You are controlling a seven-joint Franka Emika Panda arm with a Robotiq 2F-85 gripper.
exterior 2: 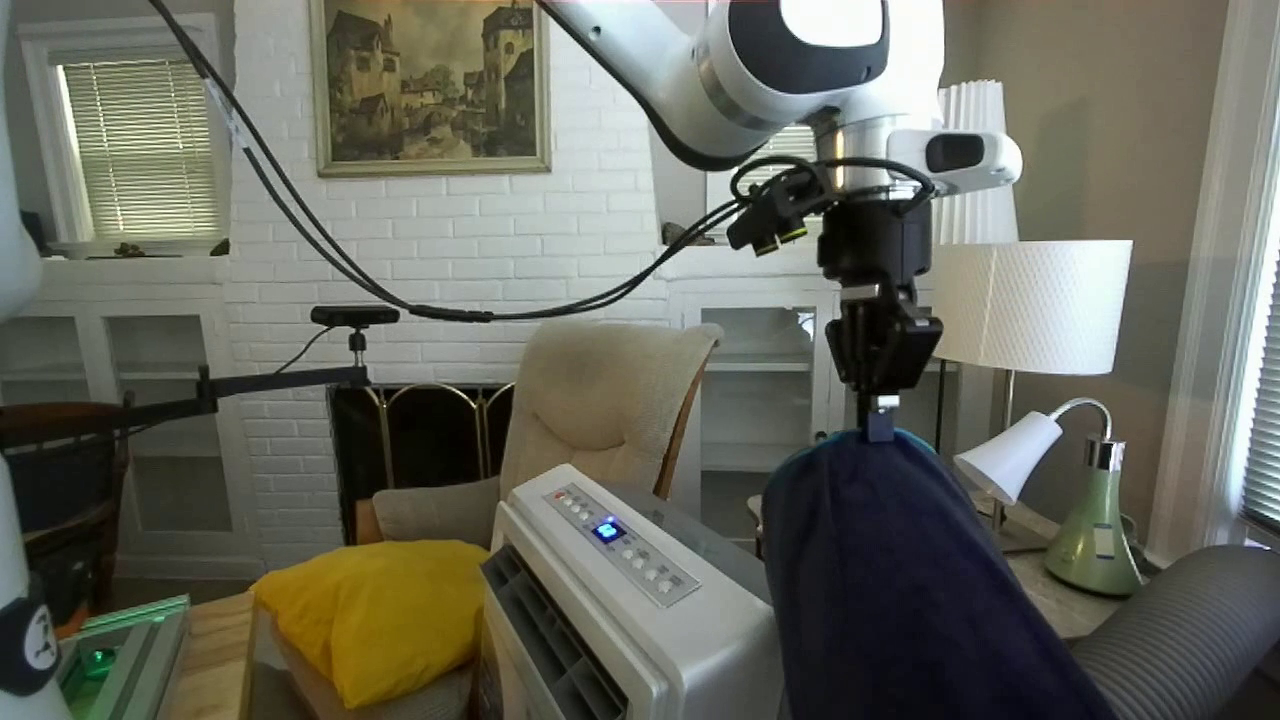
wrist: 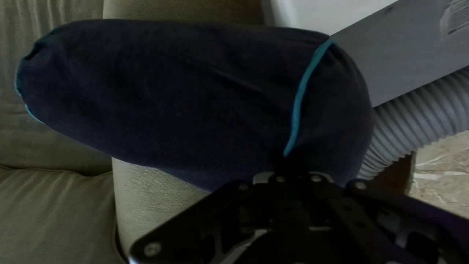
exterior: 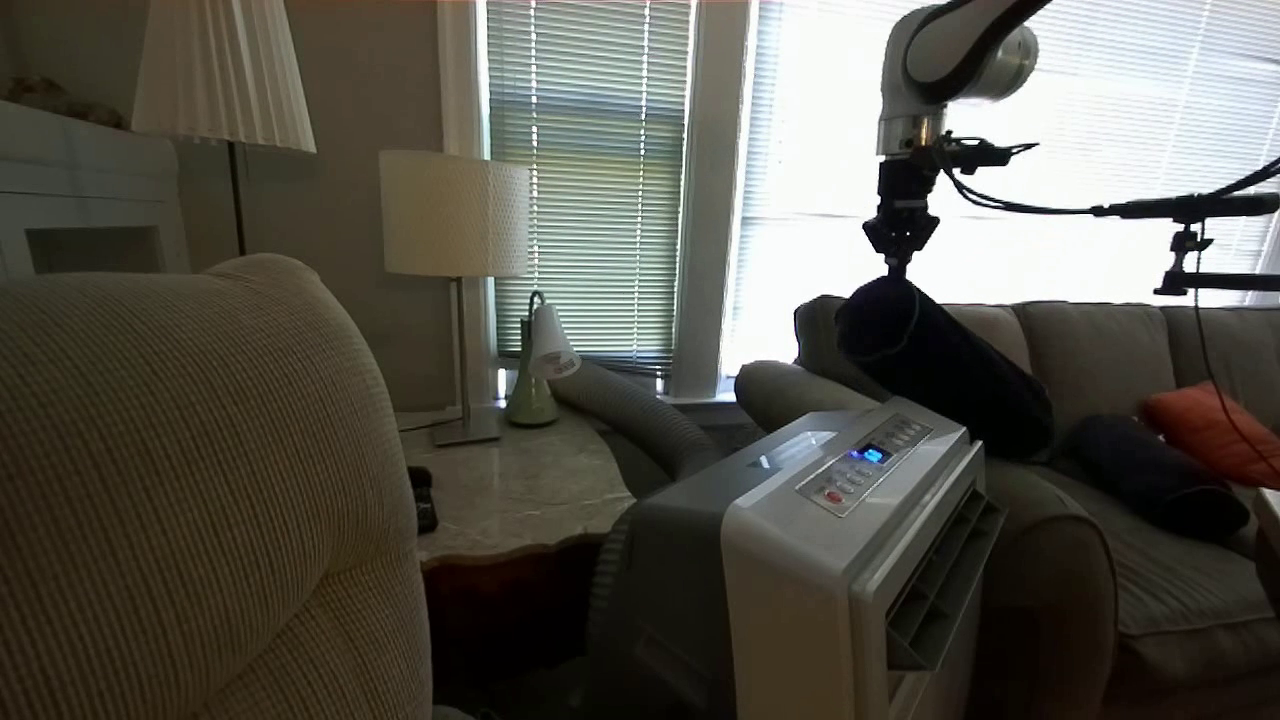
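A dark navy bolster pillow (exterior: 948, 366) with teal piping hangs tilted, its near end raised and its far end low over the couch. My gripper (exterior: 897, 266) is shut on the fabric at that raised end. In exterior view 2 the gripper (exterior 2: 881, 420) pinches the top of the pillow (exterior 2: 894, 564) from above. From the wrist, the pillow (wrist: 176, 101) stretches leftward across the couch arm, and the fingertips are hidden in shadow against the cloth.
A white portable air conditioner (exterior: 792, 528) stands close beside the couch arm (exterior: 1056, 528), its grey hose (exterior: 642, 414) running behind. Another dark pillow (exterior: 1158, 474) and an orange pillow (exterior: 1218, 426) lie on the couch. A green lamp (exterior 2: 1092, 528) stands on the side table.
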